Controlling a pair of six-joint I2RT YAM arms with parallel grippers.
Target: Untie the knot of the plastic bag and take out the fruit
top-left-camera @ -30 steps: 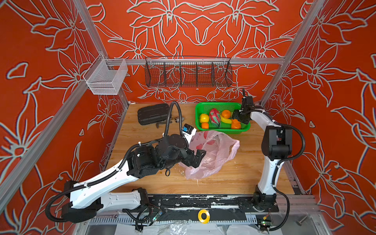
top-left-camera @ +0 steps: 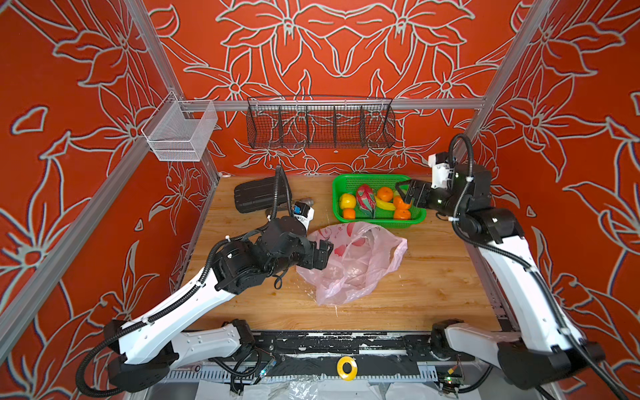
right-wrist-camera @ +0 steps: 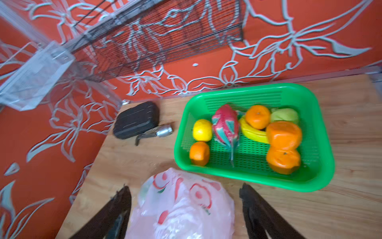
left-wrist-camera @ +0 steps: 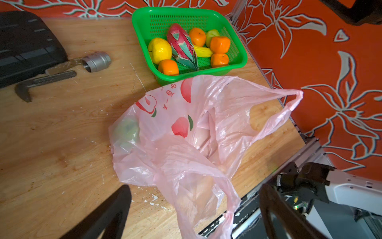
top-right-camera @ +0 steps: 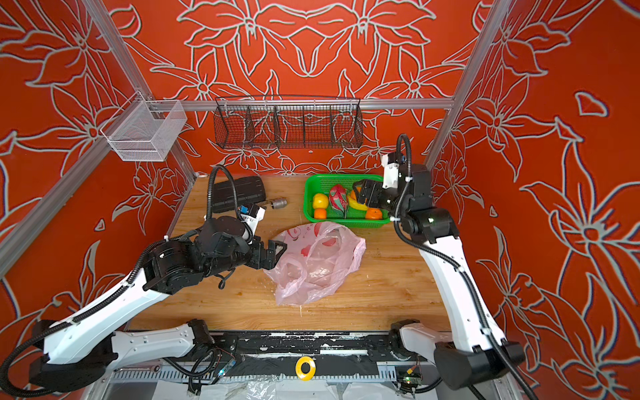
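The pink plastic bag [left-wrist-camera: 187,131] lies loose on the table, handles spread, a pale green round shape [left-wrist-camera: 126,131] showing through its left side. My left gripper [top-left-camera: 324,254] hovers over the bag's left part, open and empty. My right gripper [top-left-camera: 412,192] is raised near the green basket [right-wrist-camera: 254,179], open with nothing between its fingers. The basket holds several fruits, among them a yellow fruit [right-wrist-camera: 202,129], oranges [right-wrist-camera: 284,135], a banana [right-wrist-camera: 249,132], a dragon fruit [right-wrist-camera: 224,127] and a green fruit [right-wrist-camera: 284,116].
A black case [top-left-camera: 260,195] and metal tools [left-wrist-camera: 95,61] lie at the back left. Wire baskets [top-left-camera: 320,123] hang on the back and left walls. The table is clear to the bag's left and right.
My right arm has risen and drawn back toward the front from over the basket's right end. My left gripper has shifted slightly up and left.
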